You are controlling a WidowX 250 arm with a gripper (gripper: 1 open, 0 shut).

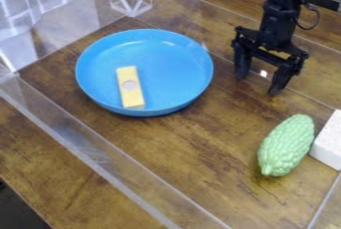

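My gripper (pixel 266 62) is low over the wooden table at the upper right, just right of a blue plate (pixel 173 79); its black fingers are open. A pale yellow bar (pixel 131 99) rests on the left part of the plate. A green bitter melon (pixel 284 148) lies at the lower right.
A white block (pixel 326 146) is at the right edge, beside the bitter melon. Clear barrier strips (pixel 47 114) run along the left side. Bare table (pixel 186 163) spreads below and right of the plate.
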